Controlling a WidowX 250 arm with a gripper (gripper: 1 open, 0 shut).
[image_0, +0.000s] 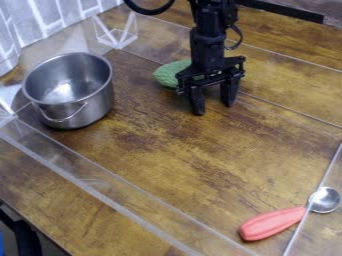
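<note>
My black gripper (211, 94) is lowered to the wooden table at the upper middle, beside a green textured object (173, 74) that lies partly behind it. Its dark fingers are open and hold nothing.
A steel pot (67, 91) stands at the left. A spoon with a red handle (273, 222) lies at the lower right. Clear plastic edging runs around the work area. The middle and lower table (174, 160) are otherwise bare.
</note>
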